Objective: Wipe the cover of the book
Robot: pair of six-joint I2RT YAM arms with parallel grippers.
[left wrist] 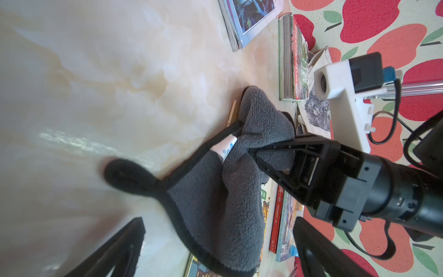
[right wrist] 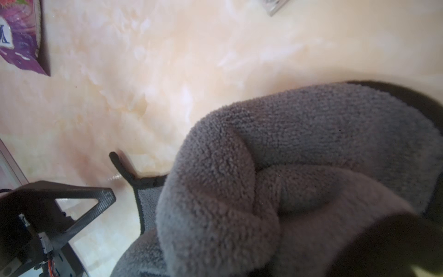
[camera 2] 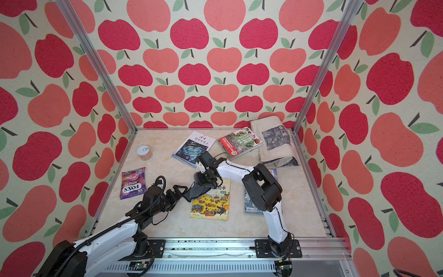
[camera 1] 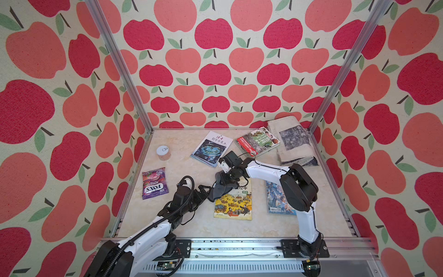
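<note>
The yellow illustrated book (camera 1: pixel 233 206) lies at the front centre of the table. Over its upper left part is a grey cloth with black trim, bunched and clasped by my right gripper (camera 1: pixel 224 179), which is shut on it; the cloth fills much of the right wrist view and hides part of the cover. My left gripper (camera 1: pixel 204 191) is open just left of the cloth, its two fingers blurred at the bottom of the left wrist view.
A purple snack bag (camera 1: pixel 155 183) and a can (camera 1: pixel 162 152) stand on the left. Two books (camera 1: pixel 211 148) (camera 1: pixel 256 142) and folded newspaper (camera 1: pixel 290 140) lie along the back. A blue book (camera 1: pixel 276 203) lies right, partly under the right arm.
</note>
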